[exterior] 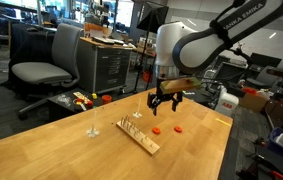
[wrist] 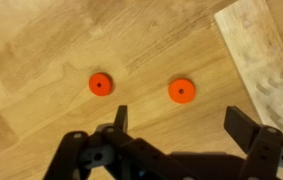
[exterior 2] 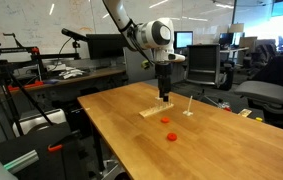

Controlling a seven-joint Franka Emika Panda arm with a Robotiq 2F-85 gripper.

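Observation:
Two small red-orange discs lie flat on the wooden table, each with a dark centre spot in the wrist view: one disc (wrist: 182,91) nearer the board and another disc (wrist: 100,84) farther off. A pale wooden board (exterior: 137,136) with several small pegs along its far part rests beside them; in the wrist view, a bare part of the board (wrist: 263,65) fills the right edge. My gripper is open above the table, its fingers wide apart with nothing between them. The nearer disc shows in the gap, just beyond the fingertips.
Two thin white posts on bases, one post (exterior: 93,122) left of the board and another post (exterior: 137,107) behind it, stand upright. Red and dark items (exterior: 81,101) sit at the table's back edge by an office chair (exterior: 48,62). The table's front left is bare.

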